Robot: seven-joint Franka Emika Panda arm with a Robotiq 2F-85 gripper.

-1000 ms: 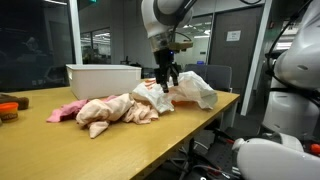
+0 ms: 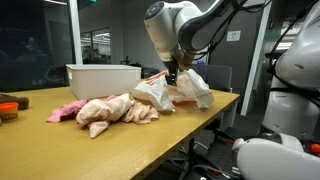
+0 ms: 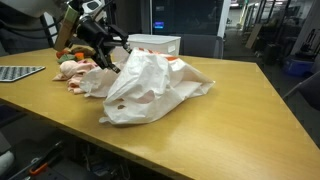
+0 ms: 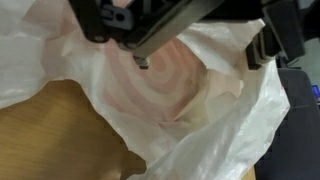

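Observation:
A crumpled white plastic bag (image 3: 150, 85) with red printing lies near the table's edge in exterior view 2, its top puffed up. My gripper (image 3: 120, 58) is close against the bag's upper left part there. In exterior view 1 the gripper (image 2: 179, 75) points down over the white bag (image 2: 203, 95). The wrist view shows the fingers apart, with the bag's thin film (image 4: 240, 125) spread below and around the fingers. Faint pink rings show inside the bag's mouth. Whether any film touches the fingers, I cannot tell.
Peach and pink cloths (image 2: 104, 112) lie bunched to the left of the bag in exterior view 1. A white box (image 2: 103, 78) stands behind them, and a small tub with an orange lid (image 2: 8, 107) sits at far left. Bare tabletop (image 3: 235, 115) extends to the right in exterior view 2.
The gripper has tilted and shifted slightly to the right in exterior view 1, over the bag. The cloths and box have stayed in place.

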